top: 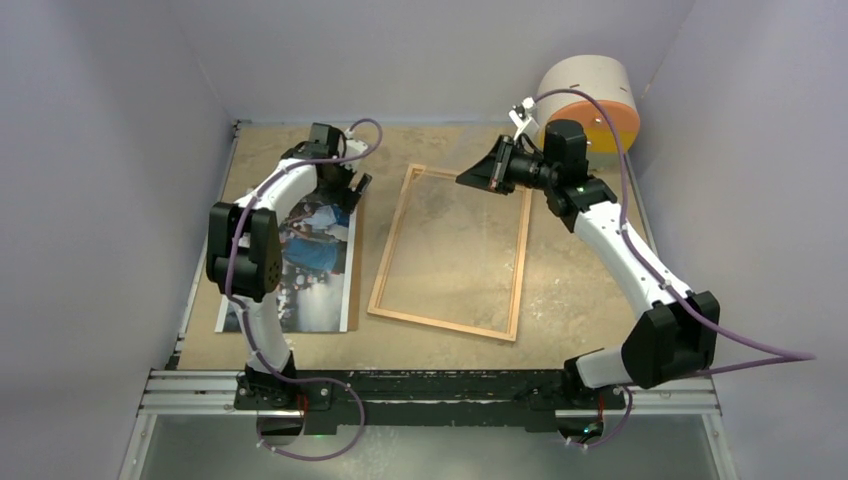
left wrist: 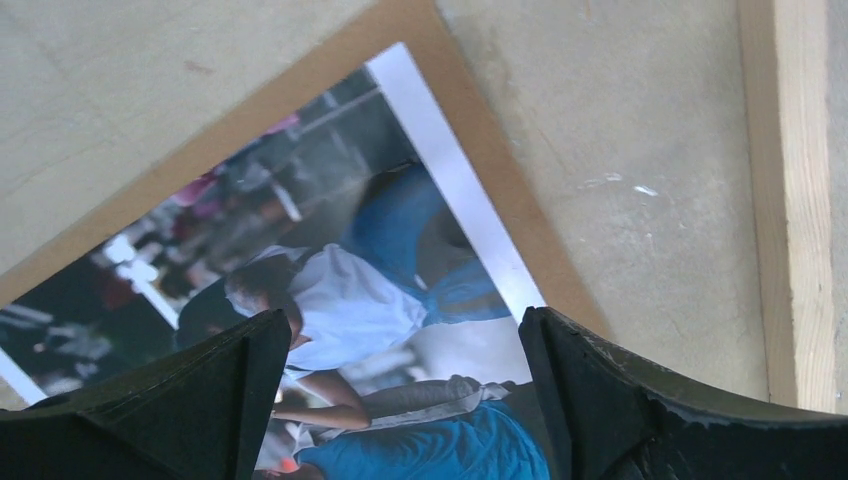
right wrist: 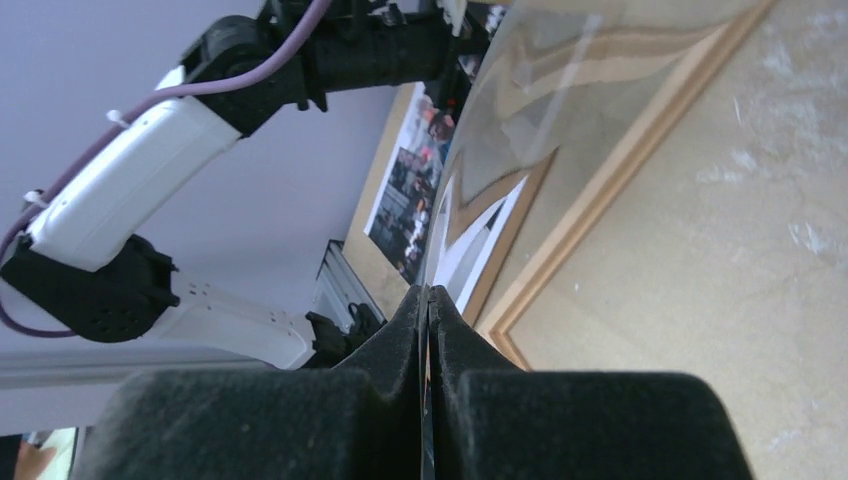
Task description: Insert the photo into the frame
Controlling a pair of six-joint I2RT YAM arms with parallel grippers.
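The printed photo (top: 310,280) lies on brown backing at the left of the table, partly under my left arm; in the left wrist view its white-bordered corner (left wrist: 460,180) is below my open left gripper. The wooden frame (top: 376,290) lies in the middle, slightly rotated. Over its upper part my right gripper (top: 470,177) is shut, with a thin transparent sheet (right wrist: 540,90) rising from between its fingers in the right wrist view.
A cream round-topped box (top: 580,72) with orange and yellow drawers stands at the back right. Walls enclose the table on three sides. The table right of the frame is clear.
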